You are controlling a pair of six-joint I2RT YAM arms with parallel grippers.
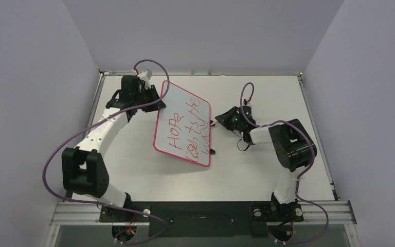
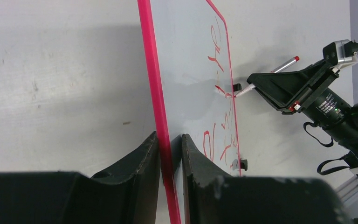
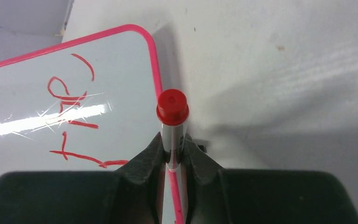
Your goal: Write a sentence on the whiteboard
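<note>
The whiteboard (image 1: 174,103) has a red rim and several lines of red handwriting; "HOPE" reads along its left part. My left gripper is shut on its left edge. The board is tilted, with shadow on the table beneath it. A white marker (image 2: 283,65) with a red end sits between the fingers of my right gripper, which is shut on it. Its thin end meets or nearly meets the board's right rim in the left wrist view; contact is unclear. In the top view the right gripper's fingers (image 1: 225,119) are beside that edge.
Two small black pieces, an upper one (image 2: 237,87) and a lower one (image 2: 243,164), stick out at the board's right edge. White table surface (image 1: 267,175) lies clear around it. Grey walls (image 1: 211,36) enclose the workspace. Purple cables (image 1: 87,131) loop over both arms.
</note>
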